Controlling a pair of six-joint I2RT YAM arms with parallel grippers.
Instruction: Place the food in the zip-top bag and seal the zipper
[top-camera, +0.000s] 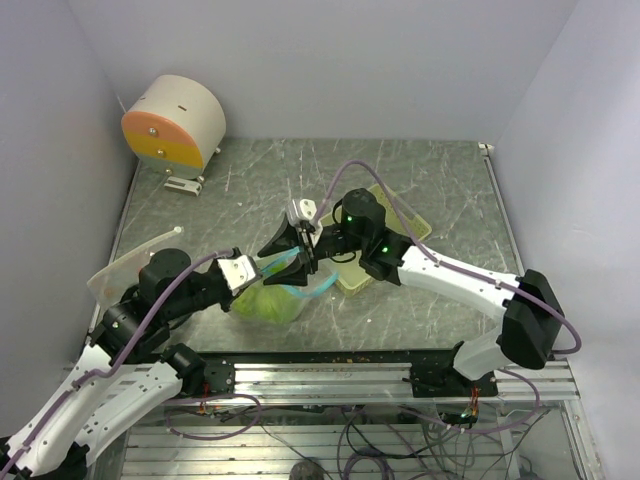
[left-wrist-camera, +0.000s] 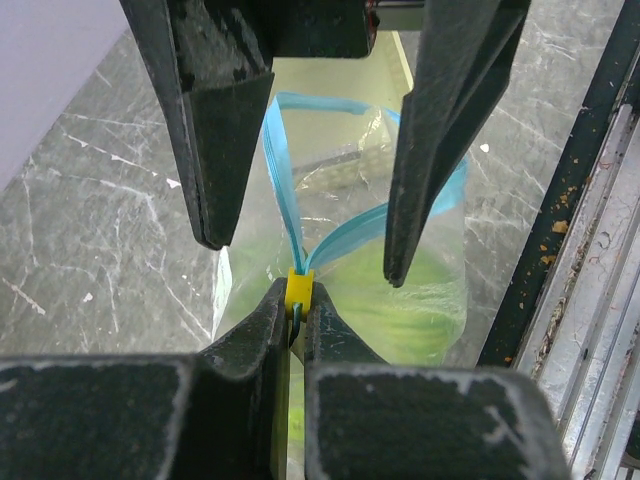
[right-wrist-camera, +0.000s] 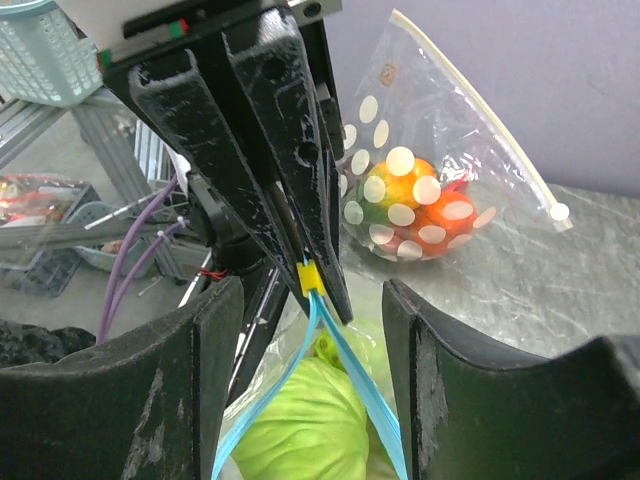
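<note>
A clear zip bag (top-camera: 268, 304) with green food (right-wrist-camera: 307, 425) inside stands at the middle front of the table. Its blue zipper strip (left-wrist-camera: 282, 180) forms a loop, parted in the middle and pinched together at one end. At that end my left gripper is shut on the zipper's yellow slider (left-wrist-camera: 299, 290). My right gripper (top-camera: 280, 262) stands open, its fingers (left-wrist-camera: 215, 165) spread on both sides of the blue strip close to the slider. Nothing is gripped between them. In the right wrist view, the strip runs down between the open fingers.
Behind the bag, to the right, lies a pale yellow-green basket (top-camera: 425, 222), partly under the right arm. A dotted bag (right-wrist-camera: 415, 200) with colourful food stands at the left, and a bread-bin-like box (top-camera: 175, 125) at the back left. The table's back right is otherwise clear.
</note>
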